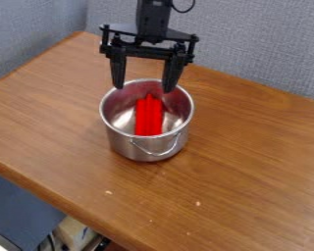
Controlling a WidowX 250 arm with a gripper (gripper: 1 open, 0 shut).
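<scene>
My black gripper (145, 78) hangs over a metal pot (125, 132) with a wire handle, its two fingers wide apart near the pot's rim and nothing between them. A red block (149, 116) lies inside the pot.
The wooden table (238, 176) is clear to the left and right of the pot. A grey textured panel (258, 54) stands along the back. The table's edge runs along the lower left, with cables below it.
</scene>
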